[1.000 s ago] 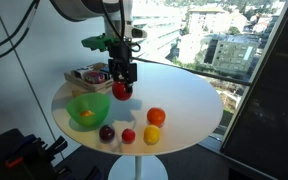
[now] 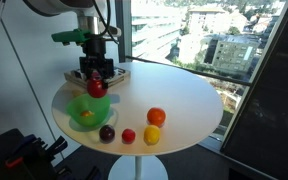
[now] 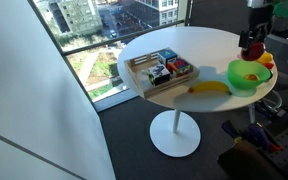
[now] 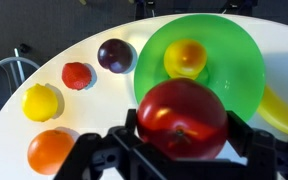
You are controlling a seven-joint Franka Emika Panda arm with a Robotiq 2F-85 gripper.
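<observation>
A dark red apple-like fruit (image 4: 182,115) fills the lower middle of the wrist view, with my gripper shut on it from both sides. Exterior view 1 shows the red fruit (image 2: 97,88) hanging at the green bowl (image 2: 79,105), over its right part. In the wrist view the bowl (image 4: 242,62) lies beneath and partly behind the fruit. A yellow-orange fruit (image 4: 185,58) rests inside the bowl. Exterior view 2 also has the red fruit (image 3: 255,51) above the bowl (image 3: 242,80).
Beside the bowl lie a dark plum (image 4: 115,55), a small red fruit (image 4: 77,75), a yellow lemon (image 4: 40,102) and an orange (image 4: 50,150). A banana (image 3: 209,88) and a wooden tray (image 3: 136,77) with small boxes stand across the table. The white table's middle (image 2: 174,95) is clear.
My gripper has moved left with the red fruit, from the bowl's right side to above the bowl. The other fruits and the bowl have stayed put.
</observation>
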